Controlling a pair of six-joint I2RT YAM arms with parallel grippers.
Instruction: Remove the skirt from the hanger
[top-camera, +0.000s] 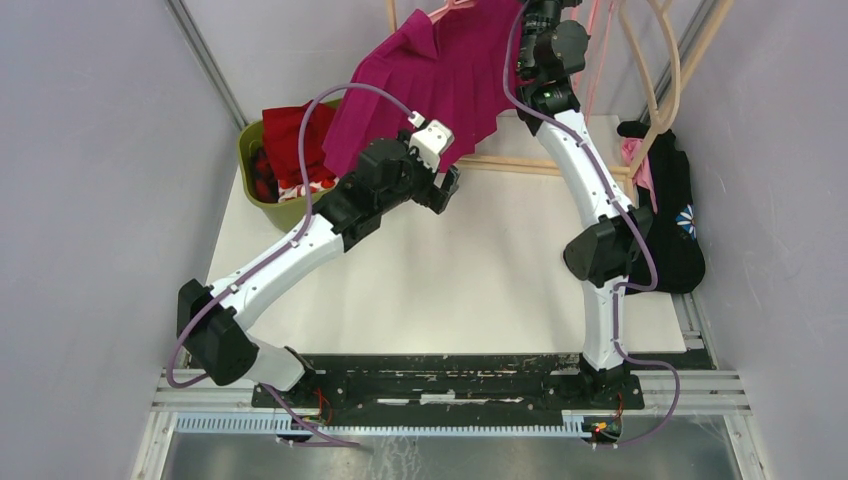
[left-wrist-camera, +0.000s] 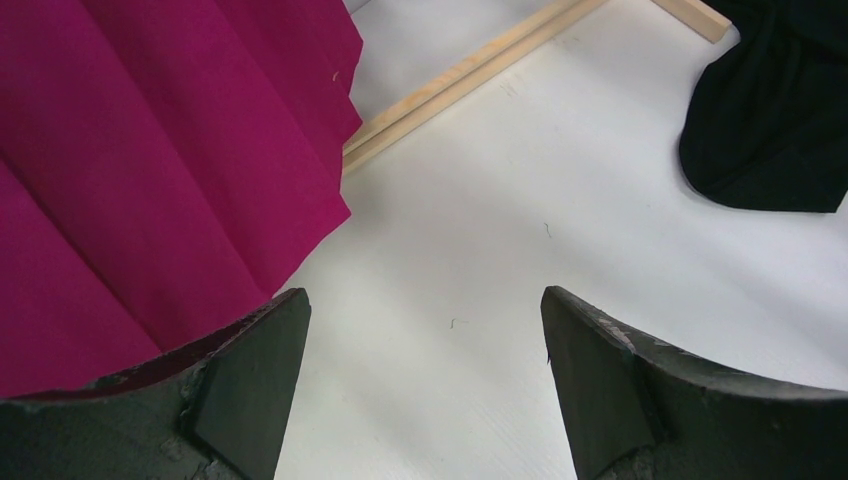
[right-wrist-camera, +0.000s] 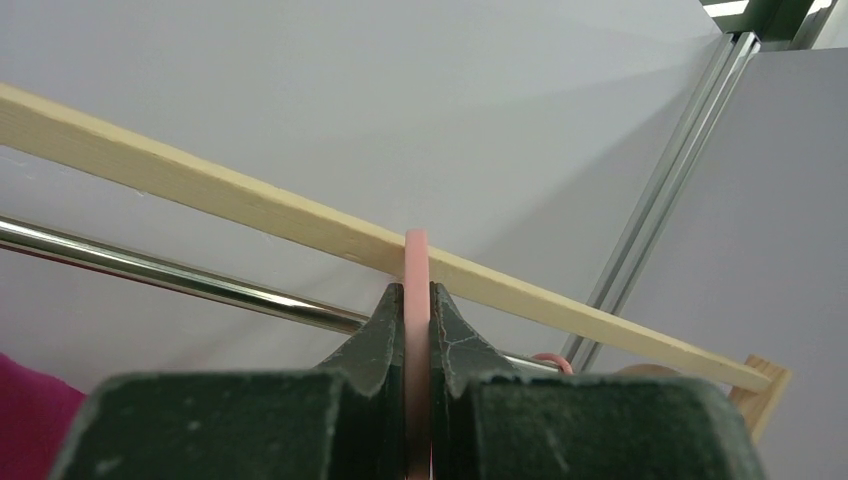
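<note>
The magenta skirt (top-camera: 440, 80) hangs at the top of the top view, with a pink hanger (top-camera: 452, 8) showing at its upper edge. In the left wrist view, the skirt (left-wrist-camera: 190, 170) drapes down the left side. My left gripper is open beside its lower edge, with only bare table between the fingers. High on the rack's right side, my right gripper is shut on a thin pink hanger part (right-wrist-camera: 417, 330), just in front of the metal rod. Which hanger that part belongs to cannot be told. A bit of skirt (right-wrist-camera: 35, 415) shows at lower left in the right wrist view.
A wooden rack with a beam (right-wrist-camera: 250, 205) and metal rod (right-wrist-camera: 180, 275) spans the back. A green basket (top-camera: 258, 190) of clothes stands at left. A black garment (top-camera: 665, 240) lies at right. The table's middle (top-camera: 470, 280) is clear.
</note>
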